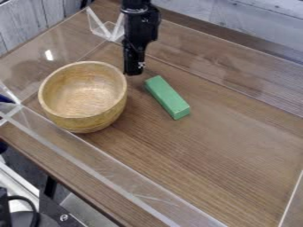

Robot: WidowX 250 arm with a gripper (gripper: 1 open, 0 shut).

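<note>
The black robot arm [137,27] reaches down from the top centre to my gripper [135,67], which is low over the table just behind a round tan bowl [83,112] and up-left of a green block [167,97]. The gripper looks narrow and dark, with nothing visible held; its fingertips are too small to make out clearly.
The wooden table [213,168] is clear at the right and front. Clear plastic or tape strips lie along the left side. Dark cables or objects sit at the lower left edge.
</note>
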